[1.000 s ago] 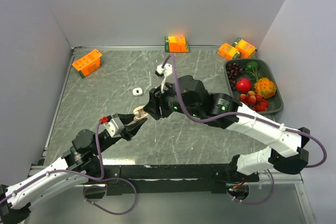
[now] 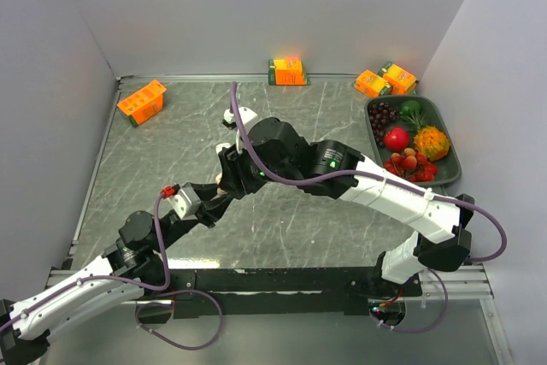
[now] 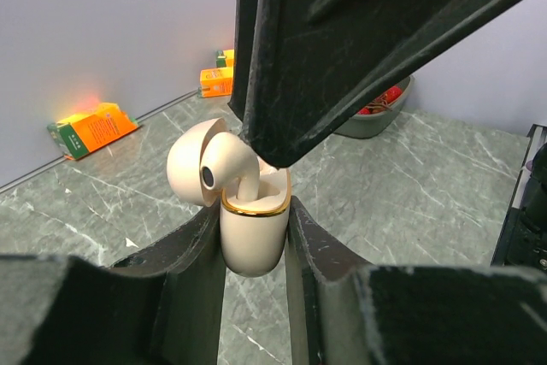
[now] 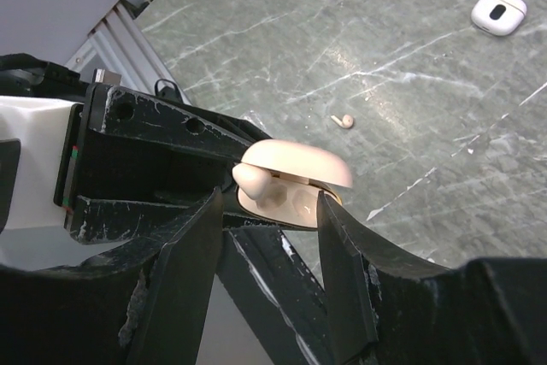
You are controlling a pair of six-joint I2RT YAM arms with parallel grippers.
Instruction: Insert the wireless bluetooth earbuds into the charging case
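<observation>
My left gripper is shut on the cream charging case (image 3: 255, 241), whose lid stands open. A cream earbud (image 4: 253, 179) sits upright at one end of the case, partly out of the cavity, with empty wells beside it. My right gripper is open, its fingers straddling the near side of the case just short of it; in the left wrist view its dark body looms right above the case. A second small earbud (image 4: 344, 121) lies on the marble table, seen in the right wrist view.
A white closed case (image 4: 498, 13) lies on the table (image 2: 299, 228). Orange boxes (image 2: 141, 102) stand along the back and left, and a fruit tray (image 2: 453, 160) is at the right. The right arm covers much of the middle.
The right arm has moved leftward over the left gripper and case, now hiding most of the case from the top view. The left arm has stayed still.
</observation>
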